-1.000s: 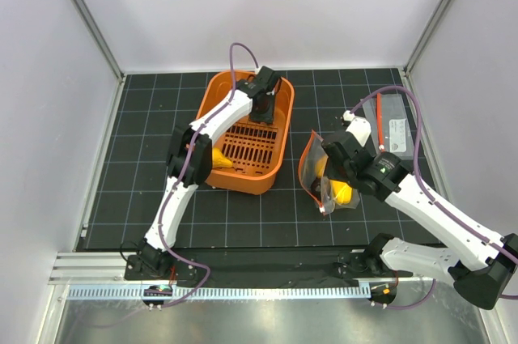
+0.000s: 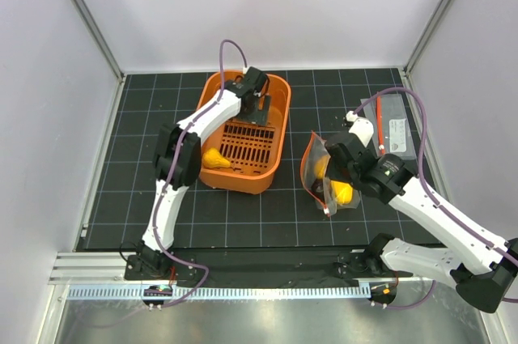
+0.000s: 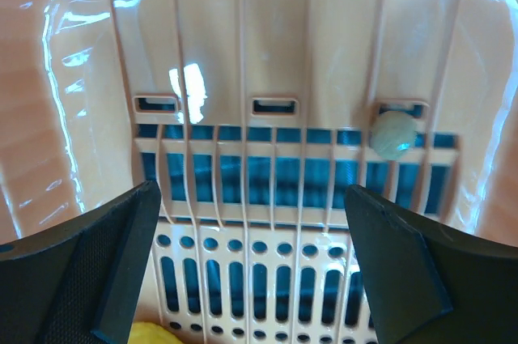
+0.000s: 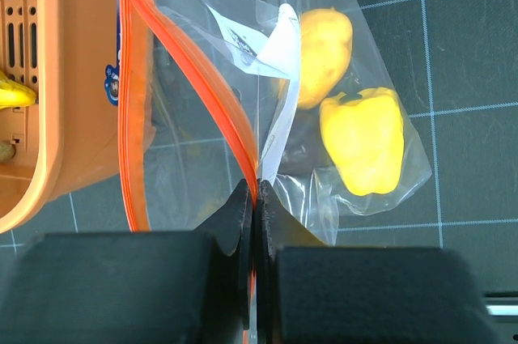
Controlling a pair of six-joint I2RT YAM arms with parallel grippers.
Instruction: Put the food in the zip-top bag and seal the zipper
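Observation:
My left gripper stands open inside the orange basket (image 2: 279, 142), above its slotted floor. A small round greenish item (image 3: 393, 134) lies at the basket's end to the right in the left wrist view. A yellow food item (image 2: 215, 159) sits near the basket's front left. My right gripper is shut on the orange zipper edge of the bag (image 4: 186, 166). Inside the bag lie a yellow pepper (image 4: 362, 140) and a paler yellow piece (image 4: 322, 53).
A second flat bag (image 2: 397, 125) with a red zipper lies on the dark tiled floor at back right, behind my right arm. Free tile shows left of the basket. White walls surround the workspace.
My left arm has shifted slightly left inside the basket, uncovering more of its interior. The right arm and the bag have hardly moved.

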